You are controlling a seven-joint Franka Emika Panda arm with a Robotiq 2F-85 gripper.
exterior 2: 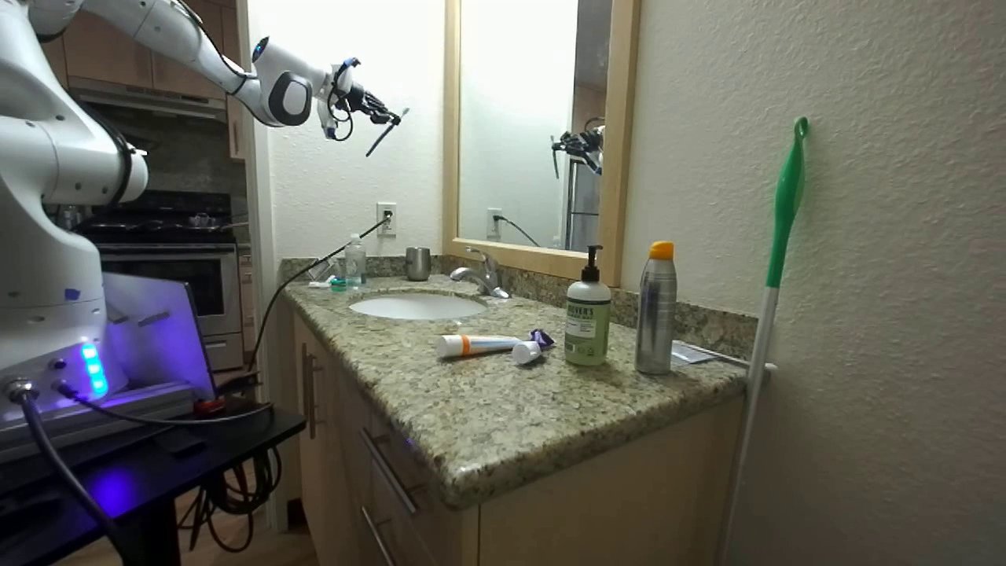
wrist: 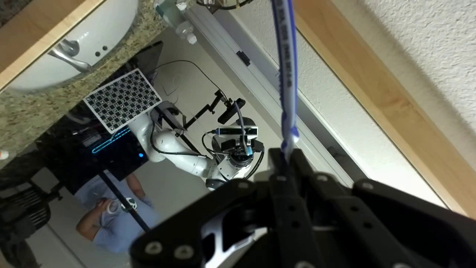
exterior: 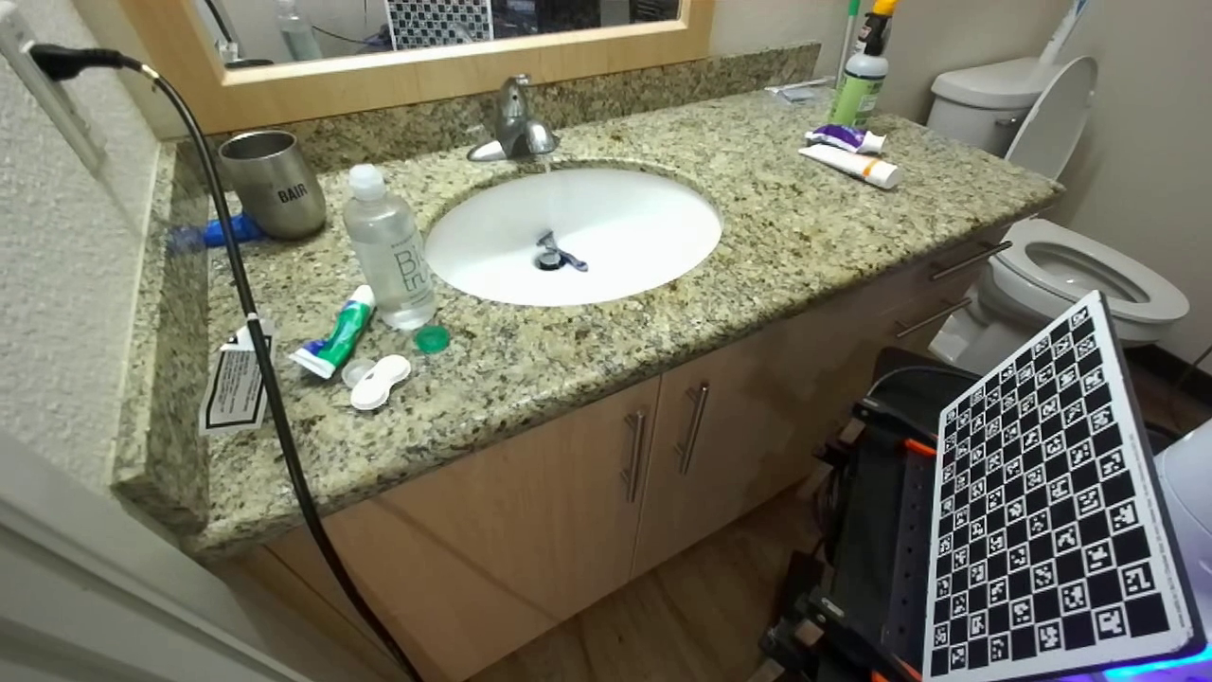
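Note:
In the wrist view, my gripper is shut on a slim blue-and-clear handle (wrist: 288, 76) with lettering along it, perhaps a toothbrush; its far end runs out at the top of the picture. Exterior view 2 has the gripper (exterior 2: 395, 119) high above the counter, near the mirror, with the thin handle (exterior 2: 382, 140) slanting down from its fingertips. Neither the arm nor the handle appears in exterior view 1.
A razor (exterior: 562, 252) lies by the drain in the white sink (exterior: 636, 222). On the left stand a clear bottle (exterior: 389, 256) and a steel cup (exterior: 273, 188). A black cord (exterior: 244, 290) crosses there. Tubes (exterior: 852, 166) lie far right. Counter right of the sink is mostly clear.

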